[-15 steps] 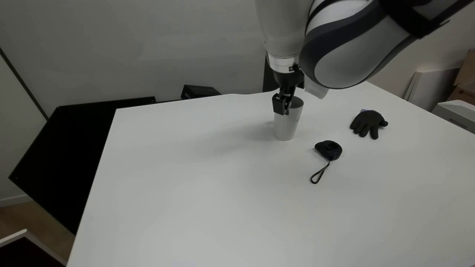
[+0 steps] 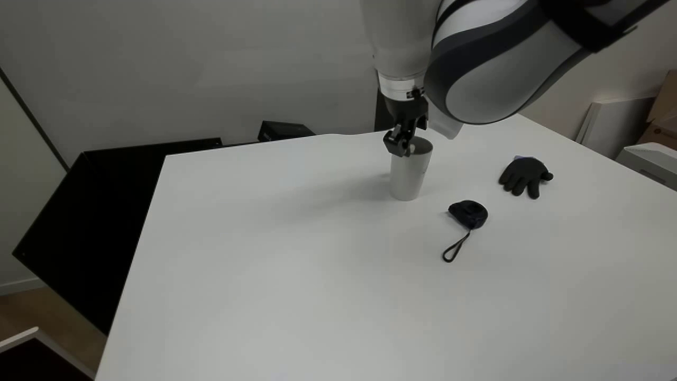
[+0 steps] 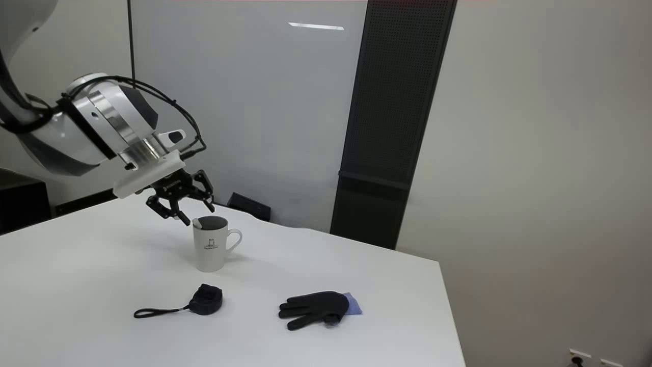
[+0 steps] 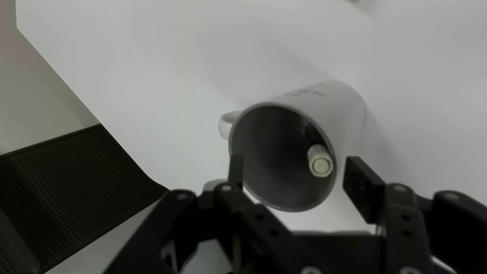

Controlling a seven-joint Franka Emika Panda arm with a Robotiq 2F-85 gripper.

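Note:
A white mug (image 3: 209, 252) stands upright on the table, its handle (image 3: 235, 239) to the right in exterior view 2. Inside the mug, a dark marker with a pale end (image 4: 320, 160) leans against the wall. Just above the rim hangs my gripper, its fingers (image 4: 363, 185) apart on either side of the mug's mouth in the wrist view. Nothing is held between them. In exterior view 1 one finger overlaps the near rim of the mug (image 2: 408, 181), and I cannot tell if it touches.
A black tape measure (image 2: 469, 214) with a wrist loop lies in front of the mug. Farther right rests a black glove (image 2: 525, 177) with a bluish cuff (image 3: 352, 305). The table's (image 2: 254, 286) left and front are clear.
My gripper has risen slightly above the mug, and its visible finger has swung outward to the left in exterior view 1. The mug, tape measure and glove have stayed put.

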